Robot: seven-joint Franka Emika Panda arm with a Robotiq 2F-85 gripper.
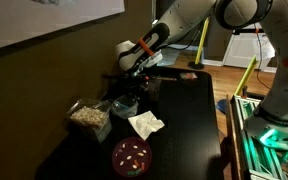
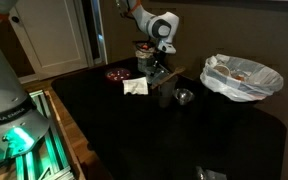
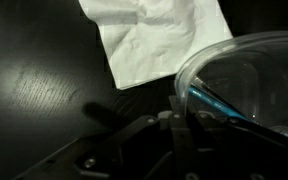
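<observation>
A clear bowl (image 3: 259, 75) fills the right side of the wrist view, with a blue streak (image 3: 216, 102) showing through its wall. My gripper is shut on its near rim; the dark fingers hide the exact contact. In exterior view 1 the clear bowl (image 1: 125, 104) hangs below the dark gripper (image 1: 129, 86), left of the white napkin. Exterior view 2 shows the bowl (image 2: 156, 73) faintly beneath the white wrist. The white napkin (image 3: 149, 40) lies flat on the black table beside the bowl.
A red plate (image 1: 131, 158) with small bits on it lies at the front. A bag-like container of pale pieces (image 1: 89, 120) stands by the wall. A dark pot (image 2: 166, 92) with a wooden utensil, a small metal bowl (image 2: 185, 96) and a white-lined basket (image 2: 242, 80) are nearby.
</observation>
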